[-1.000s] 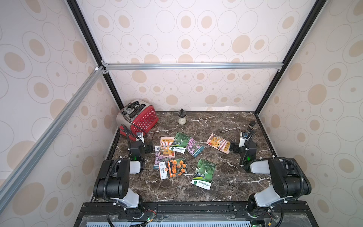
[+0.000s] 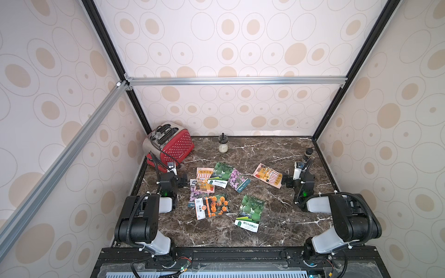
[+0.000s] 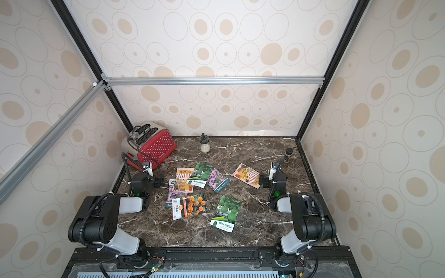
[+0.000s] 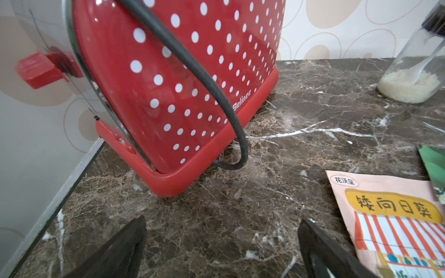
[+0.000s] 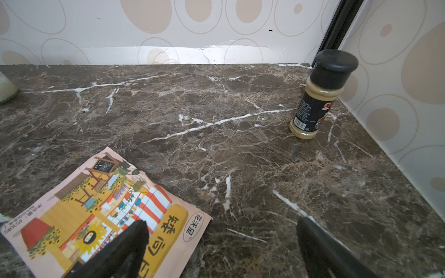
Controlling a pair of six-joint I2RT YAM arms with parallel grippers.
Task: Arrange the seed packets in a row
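Seed packets lie scattered across the middle of the dark marble table. To the left, a pink striped packet (image 2: 204, 176), a green packet (image 2: 224, 170) and two purple-flower packets (image 2: 238, 179) overlap or sit close together. An orange-flower packet (image 2: 212, 206) lies in front of them, beside a second green packet (image 2: 250, 210). Another pink packet (image 2: 268, 175) lies tilted at the right, near my right gripper, which is open and empty. My left gripper is open too, with nothing between its fingers, just left of the striped packet.
A red dotted toaster (image 4: 185, 83) with a dangling black cord (image 4: 234, 125) stands at the back left. A jar of white grains (image 2: 223, 144) is at the back, and a black-capped spice bottle (image 5: 319, 99) at the back right. Bare marble shows at the back and front right.
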